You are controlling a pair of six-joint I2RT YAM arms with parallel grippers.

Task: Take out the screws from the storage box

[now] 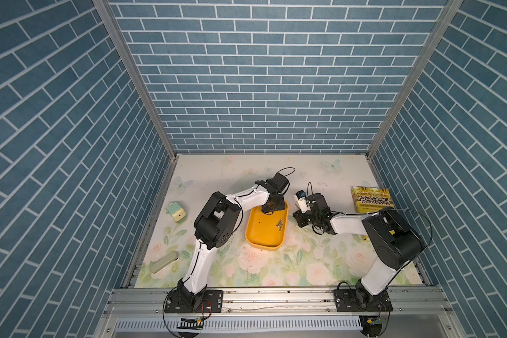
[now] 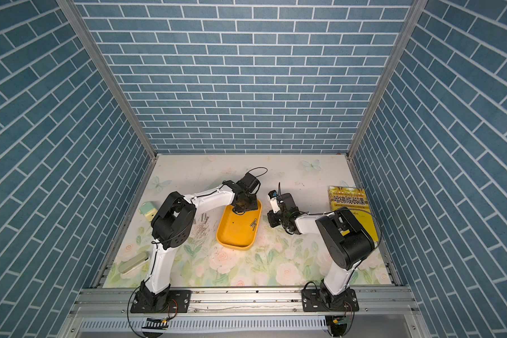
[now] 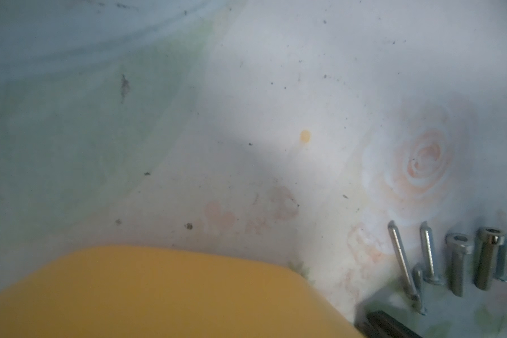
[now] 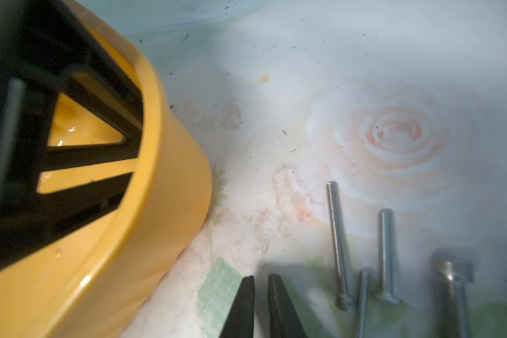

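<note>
The yellow storage box (image 1: 262,239) sits mid-table, with several screws (image 2: 253,223) inside at its right. My left gripper (image 1: 275,205) is over the box's back end; in the right wrist view its black body hangs just inside the rim, and its fingers are unclear. More screws (image 3: 428,253) lie on the table right of the box. My right gripper is low beside the box's right side, left of those screws, its two dark fingertips a little apart with nothing visible between them.
A yellow book (image 2: 349,197) lies at the right, a mint-coloured object (image 1: 175,211) and a pale bar (image 1: 164,262) at the left. The back of the table is clear.
</note>
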